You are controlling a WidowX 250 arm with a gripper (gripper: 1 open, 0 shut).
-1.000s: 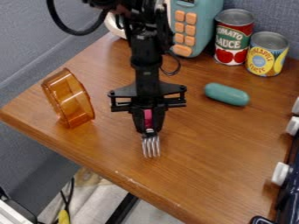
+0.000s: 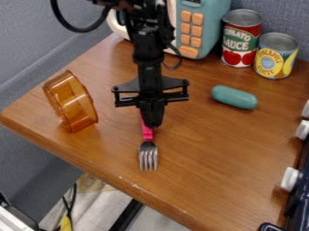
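Observation:
My black gripper [image 2: 151, 115] hangs over the middle of the wooden table, its fingers low and close together at the pink-handled fork [image 2: 148, 149]. The fork lies with its silver tines toward the front edge, and the upper part of its pink handle is hidden behind the gripper. Whether the fingers grip the handle is hard to tell.
An amber cup [image 2: 69, 101] lies on its side at left. A teal cylinder [image 2: 234, 97] is to the right, two cans [image 2: 240, 41] and a teal appliance [image 2: 197, 23] behind. A dark stove-like object [image 2: 292, 203] borders the right edge.
The gripper's fingers are now a little higher over the handle than about a second ago. A second ago the gripper covered more of the fork.

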